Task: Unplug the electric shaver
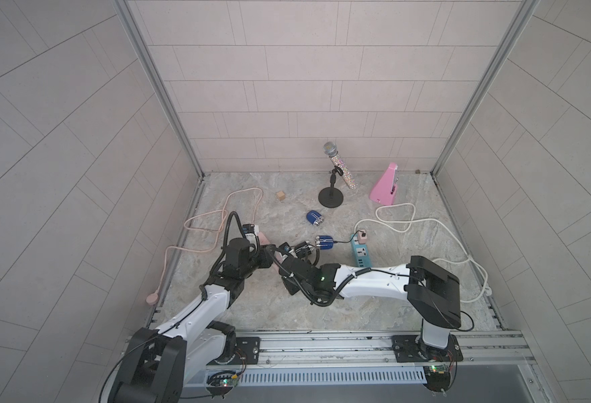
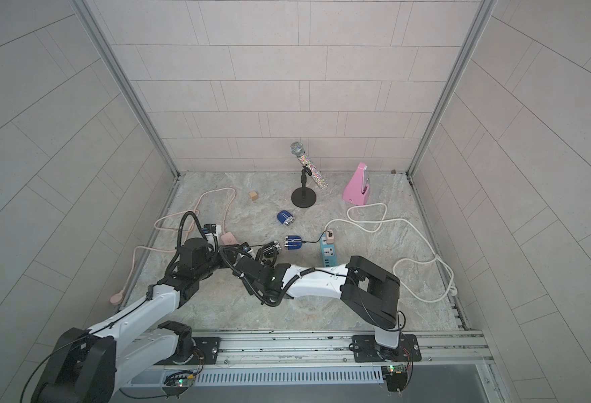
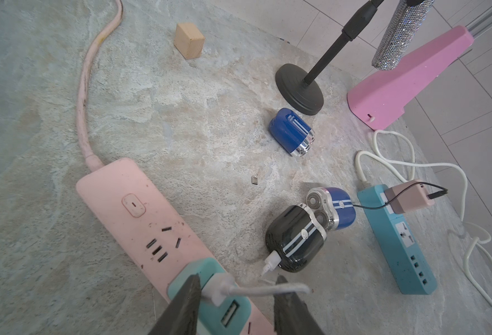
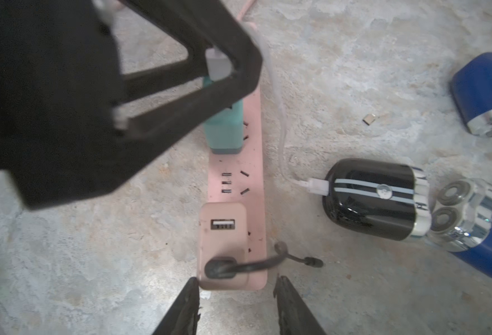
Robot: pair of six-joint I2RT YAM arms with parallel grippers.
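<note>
A black shaver (image 4: pixel 368 198) lies on the table, with a white cable running from it towards a mint adapter (image 4: pixel 224 128) on the pink power strip (image 3: pixel 121 189). A pink adapter (image 4: pixel 223 237) with a black plug sits at the strip's near end. A blue shaver (image 3: pixel 343 209) beside the black one has a black cable to an adapter on the blue strip (image 3: pixel 394 245). My left gripper is open around the white plug at the mint adapter, not visibly closed on it. My right gripper is open just at the pink adapter's near end.
Another blue shaver (image 3: pixel 285 131) lies behind. A microphone stand (image 3: pixel 299 89), pink metronome (image 3: pixel 380 103) and wooden block (image 3: pixel 189 42) stand at the back. My two arms are close together at front centre, the left gripper's body intruding into the right wrist view.
</note>
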